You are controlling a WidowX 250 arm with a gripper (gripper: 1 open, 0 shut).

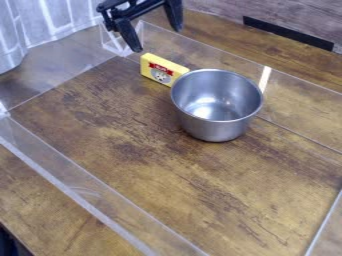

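Note:
A black gripper (150, 28) hangs at the top of the camera view, open, its two fingers spread above and behind a yellow box (163, 67) with a red label. The box lies on the wooden surface, just left of and behind a steel bowl (217, 115). Nothing shows between the fingers.
Clear plastic-like edges run along the left, back and right of the wooden work surface. A pale object (11, 40) stands at the upper left. The front and middle of the surface are clear.

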